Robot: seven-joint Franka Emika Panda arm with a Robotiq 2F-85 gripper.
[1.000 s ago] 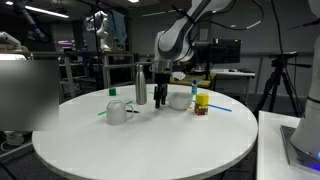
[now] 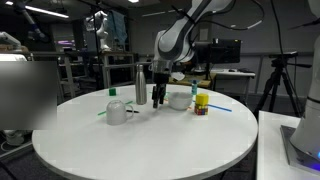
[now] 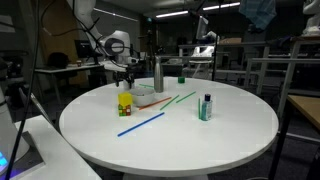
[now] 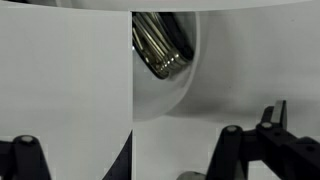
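In the wrist view my gripper stands open, its dark fingers point(image 4: 25, 158) wide apart at the lower left and lower right. Between and beyond them lies part of a white bowl point(image 4: 188, 95) holding a dark thing and some thin metallic pieces. A plain pale sheet-like area covers much of the left of this view. On the round white table, the bowl point(image 2: 180, 100) sits near a yellow block-like object point(image 2: 202, 100), with a metal bottle point(image 2: 141, 88) to its left. A white mug point(image 2: 117, 112) stands further left. My gripper can be made out above the table beside the bowl in exterior view 1.
A blue marker point(image 3: 141, 124) and a small bottle point(image 3: 205, 108) lie and stand apart from the bowl; red and green markers point(image 3: 180, 98) lie nearby. A small green cube point(image 2: 112, 92) is at the back. The table's front point(image 2: 140, 150) is clear. Another robot arm point(image 2: 175, 50) stands behind.
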